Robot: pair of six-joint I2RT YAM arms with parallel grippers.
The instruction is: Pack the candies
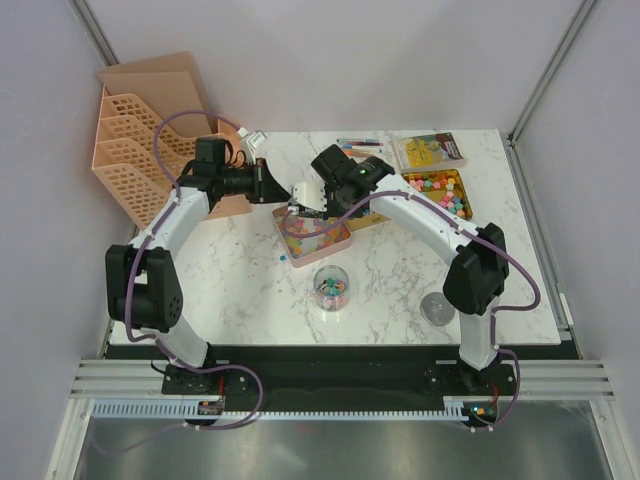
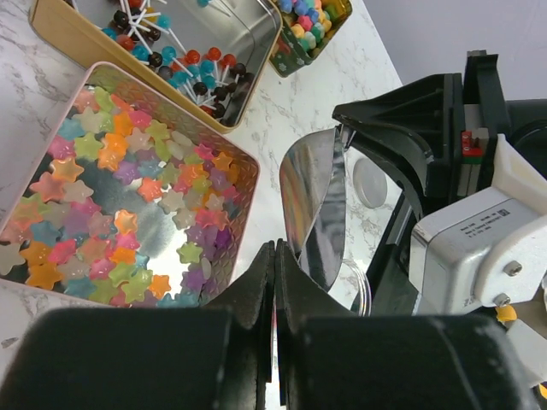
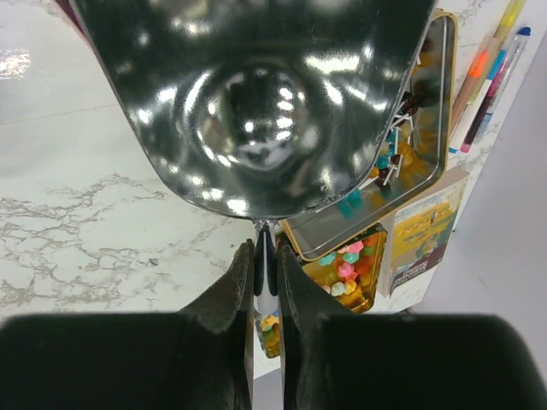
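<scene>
My right gripper is shut on the thin handle of a shiny metal scoop (image 3: 248, 120), which is held above the pink box (image 1: 345, 245) of star candies. No candies show on the scoop's visible face. In the left wrist view the scoop (image 2: 309, 196) hangs steeply tilted, its lower end close to my left gripper; whether they touch I cannot tell. The left one is shut, with nothing visible between its fingers. Star candies (image 2: 124, 220) lie in a thin layer in the pink box, its floor bare in the middle. A clear round jar (image 1: 331, 287) with some coloured candies stands in front of it.
Behind lies a tin (image 2: 256, 81) of lollipops, partly hidden by the right arm from above. Another tin (image 1: 462, 190) of coloured candies is to its right, near a book (image 1: 430, 150) and pens (image 1: 360, 142). The jar's lid (image 1: 437, 308) lies front right. An orange rack (image 1: 130, 150) stands at left.
</scene>
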